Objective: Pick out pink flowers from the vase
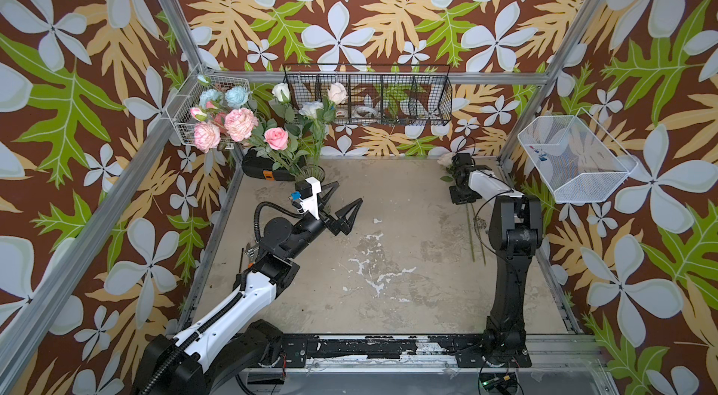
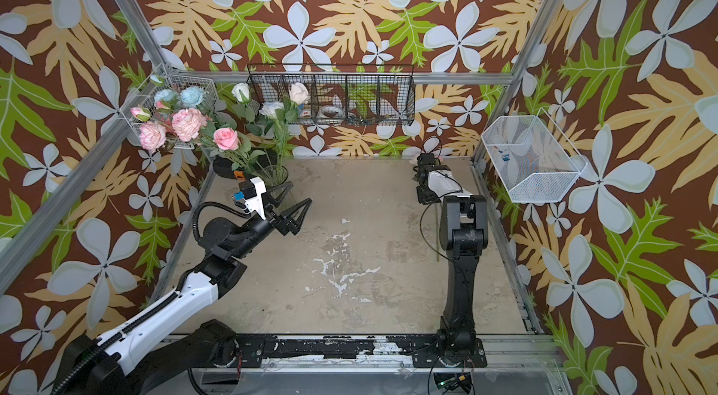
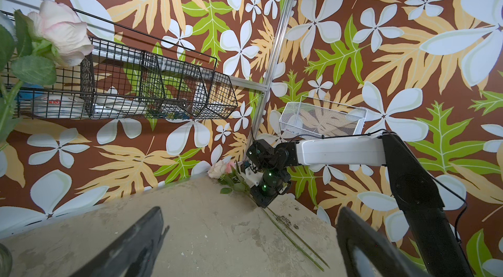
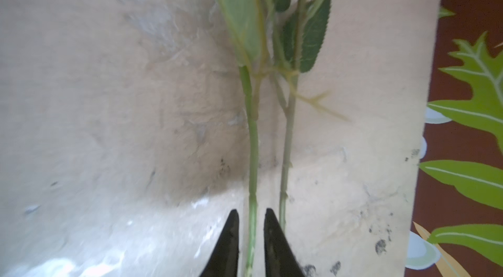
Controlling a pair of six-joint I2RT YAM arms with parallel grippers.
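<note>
A pink rose and large pink blooms stand with white and blue flowers around the glass vase at the back left. My left gripper is just in front of the vase, its fingers wide apart and empty. At the back right, two cut flowers lie on the table; the left wrist view shows a pale pink head and long green stems. My right gripper is over these stems, fingers parted by a narrow gap. One green stem runs between them; contact cannot be told.
A black wire basket hangs on the back wall and a white mesh basket on the right. Beside the vase lies a black case. The table's middle is free.
</note>
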